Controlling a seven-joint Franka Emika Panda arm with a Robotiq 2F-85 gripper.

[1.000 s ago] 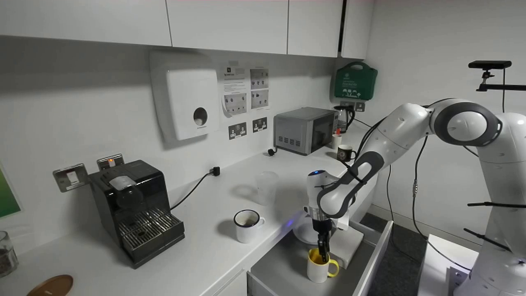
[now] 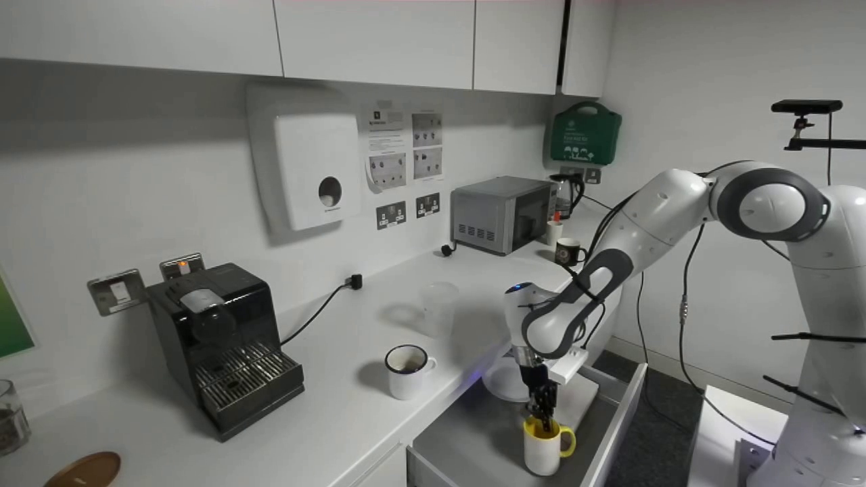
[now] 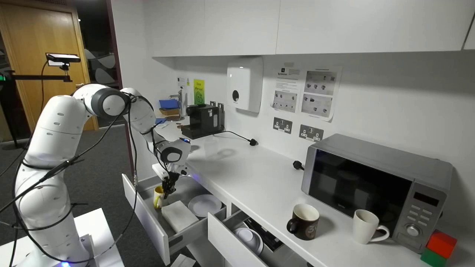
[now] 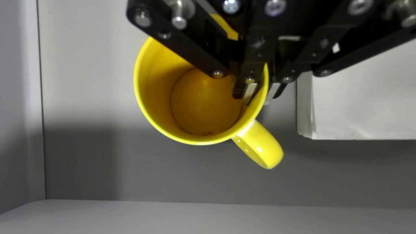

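Observation:
A white mug with a yellow inside and yellow handle [image 2: 541,451] is upright at the open drawer [image 2: 454,442]. My gripper is shut on the mug's wall, one finger inside the rim and the other outside. In the wrist view the mug's yellow rim [image 4: 187,140] faces the camera, empty inside, with the handle pointing down and right. From the far side, exterior view 2 shows the yellow-and-white mug [image 3: 157,198] near the drawer's front panel. Whether its base touches the drawer floor I cannot tell.
Beside the mug in the drawer lie a white block-like box [image 3: 179,215] and a pale plate [image 3: 205,205]. A second drawer [image 3: 236,249] stands open nearby. On the counter are a white mug [image 2: 407,372], a coffee machine [image 2: 223,349] and a microwave [image 2: 501,215].
Gripper and mug have shifted together toward the drawer's front, a little right and down in exterior view 1. The wrist has turned somewhat.

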